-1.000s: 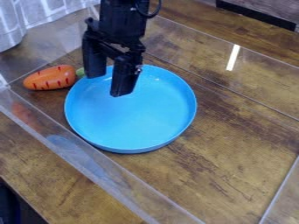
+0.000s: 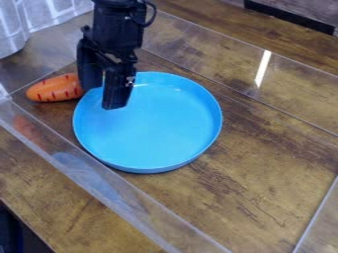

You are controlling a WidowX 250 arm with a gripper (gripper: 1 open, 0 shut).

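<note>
An orange toy carrot (image 2: 53, 89) lies at the left, just beside a round blue plate (image 2: 152, 133). My black gripper (image 2: 101, 89) hangs over the plate's upper left part, close to the carrot's right end, which it partly hides. The gripper is open, and I see nothing held in it.
The wooden table (image 2: 258, 183) is clear to the right and in front. A clear plastic edge runs diagonally along the lower left, and a pale crumpled object sits in the top left corner.
The gripper has moved left across the plate toward the carrot. The carrot and plate look unmoved.
</note>
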